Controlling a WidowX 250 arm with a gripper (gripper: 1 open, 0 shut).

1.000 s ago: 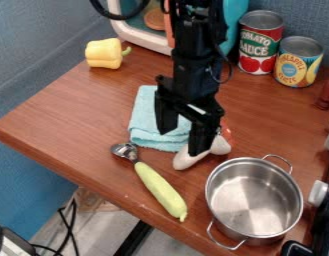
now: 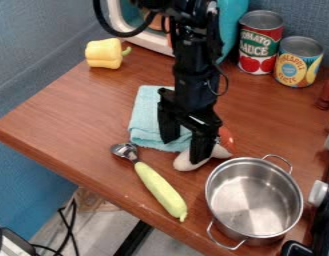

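Note:
The black gripper [image 2: 187, 128] points down over a light blue cloth [image 2: 149, 115] near the middle of the table [image 2: 67, 130]. Just below and right of it lies a white object with a red part [image 2: 200, 160], partly hidden by the gripper; whether the fingers hold anything is unclear. A metal scoop [image 2: 125, 152] and a pale yellow corn-like object [image 2: 163, 190] lie to the front left. A steel pot [image 2: 254, 198] stands at the front right.
Sauce can [image 2: 259, 45] and yellow-label can [image 2: 299, 63] stand at the back right, beside a teal appliance [image 2: 231, 20]. A yellow pepper-like object [image 2: 105, 52] sits at the back left. The middle left of the table is clear.
The gripper's body has shifted and turned slightly over the cloth and the white-and-red object. The other objects look unmoved.

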